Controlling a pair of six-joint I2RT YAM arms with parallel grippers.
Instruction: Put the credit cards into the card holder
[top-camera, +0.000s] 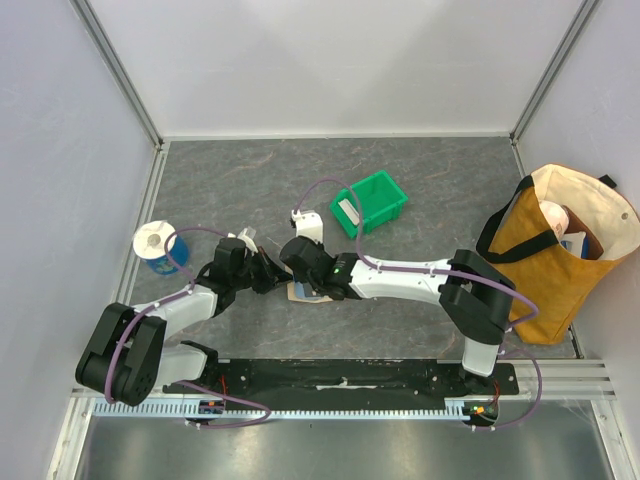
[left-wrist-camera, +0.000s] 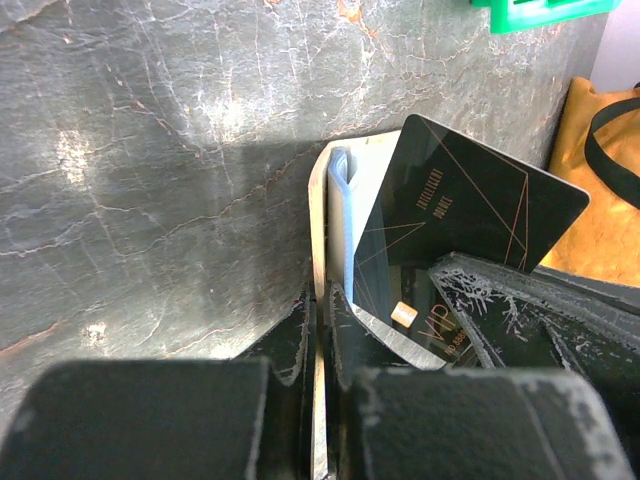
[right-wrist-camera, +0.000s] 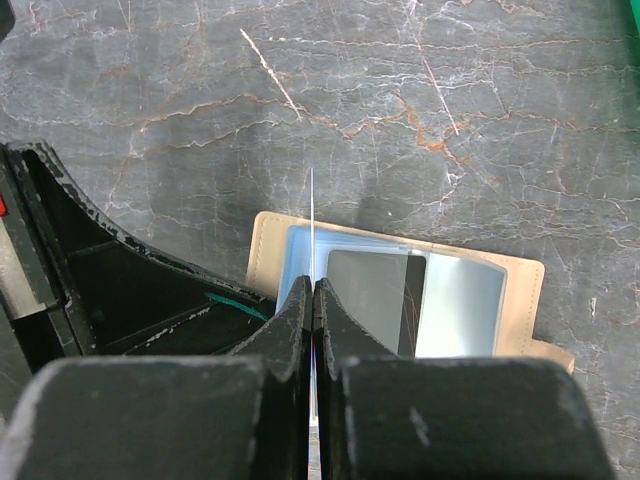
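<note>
The tan card holder (right-wrist-camera: 525, 290) lies spread on the table with blue and clear pockets. A grey-and-black piece (right-wrist-camera: 410, 305) shows in one pocket. My left gripper is shut on the holder's left edge, its tan border and blue sleeve standing up between the fingers. Just above the pockets, my right gripper is shut on a thin black credit card, which appears edge-on as a fine line in the right wrist view. Whether the card's lower edge is inside a pocket, I cannot tell.
A green basket (top-camera: 385, 197) with a white stack (top-camera: 349, 211) in it stands behind the right arm. At the left is a paper roll (top-camera: 154, 240); an orange bag (top-camera: 530, 270) stands far right. The back of the table is clear.
</note>
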